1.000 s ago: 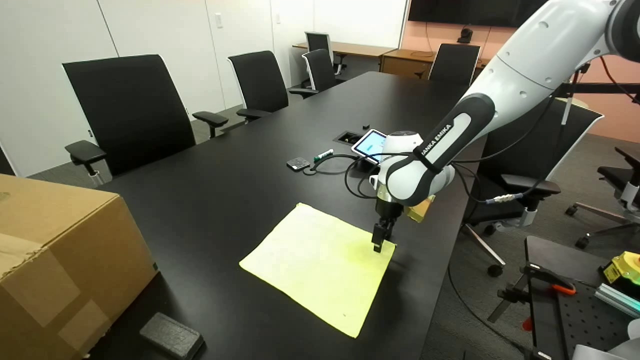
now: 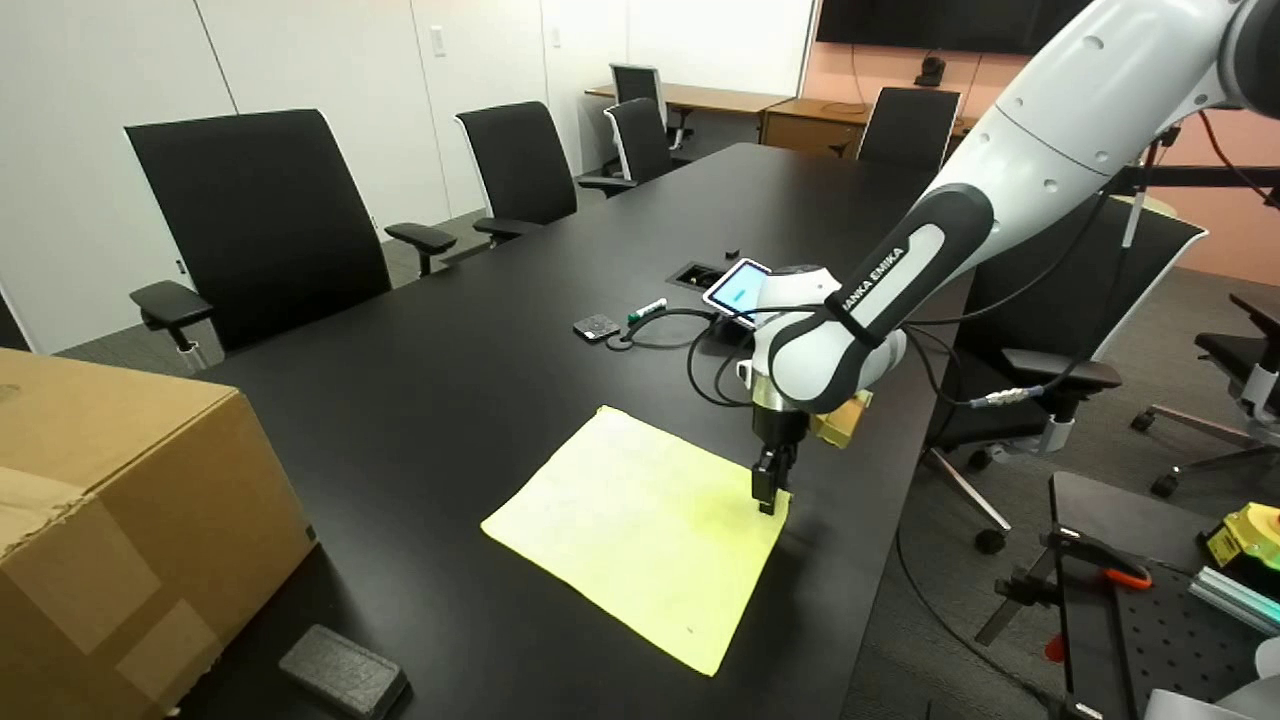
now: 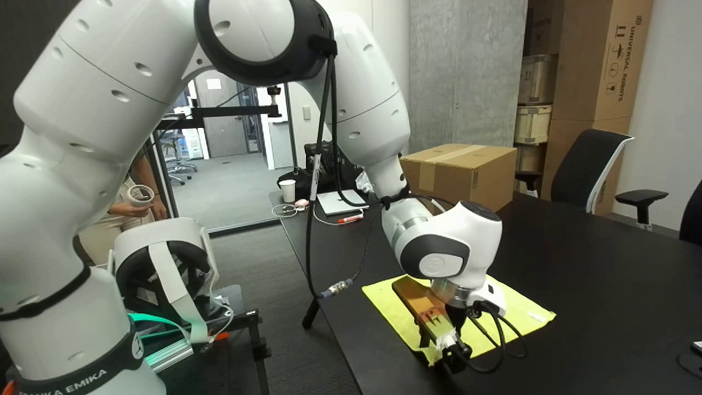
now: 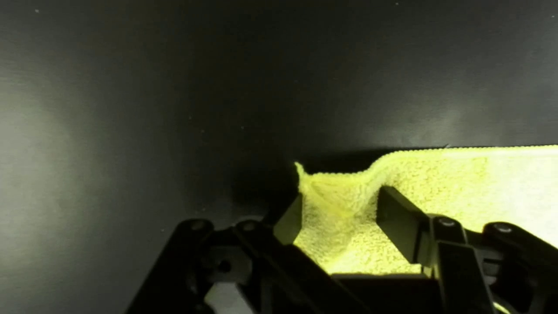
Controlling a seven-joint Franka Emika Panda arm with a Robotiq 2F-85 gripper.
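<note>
A yellow cloth (image 2: pixel 636 528) lies spread on the black table, nearly flat except at one corner. Over that corner my gripper (image 2: pixel 768 498) points down, its fingertips at cloth height. In the wrist view the fingers stand part open, with the puckered corner of the cloth (image 4: pixel 340 209) between the fingers. The edge of the corner bends and lifts slightly off the table there. From the other side, exterior view 2 shows the cloth (image 3: pixel 388 306) partly covered by the arm, and the fingertips are hard to make out.
A cardboard box (image 2: pixel 144 504) and a dark eraser-like block (image 2: pixel 344 670) sit on the near left of the table. Beyond the cloth lie a green marker (image 2: pixel 648 310), a small dark device (image 2: pixel 596 328) and a tablet (image 2: pixel 738 288). Bare table surrounds the cloth.
My gripper has shifted slightly right and down in exterior view 1. The cloth's corner near the fingers is a little more rumpled, and the cloth has slid very slightly right.
</note>
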